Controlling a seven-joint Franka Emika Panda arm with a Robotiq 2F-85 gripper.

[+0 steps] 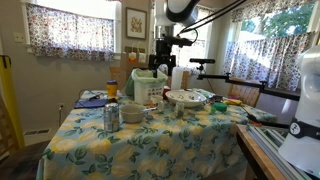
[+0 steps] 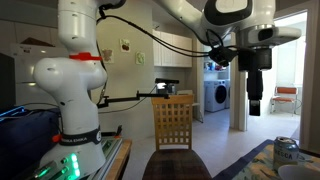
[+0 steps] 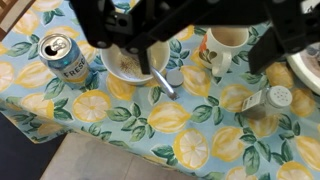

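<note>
My gripper (image 1: 165,62) hangs open in the air above the table, nothing between its fingers. In the wrist view the dark fingers (image 3: 140,28) stand wide apart over the table, partly covering what lies below. Under the left one is a white bowl (image 3: 122,66) with a spoon (image 3: 160,82) in it and some contents. A white mug (image 3: 222,50) with a coloured pattern shows between the fingers, well below them. To the left stands an opened can (image 3: 65,62); to the right lies a small clear shaker (image 3: 268,102) with a grey lid.
A lemon-print cloth (image 1: 100,150) covers the table. Behind the bowl stand a white basket (image 1: 148,90) with a green lining and an orange-brown jar (image 1: 111,89). A large white plate (image 1: 187,97) lies to the right. The table's near side is clear.
</note>
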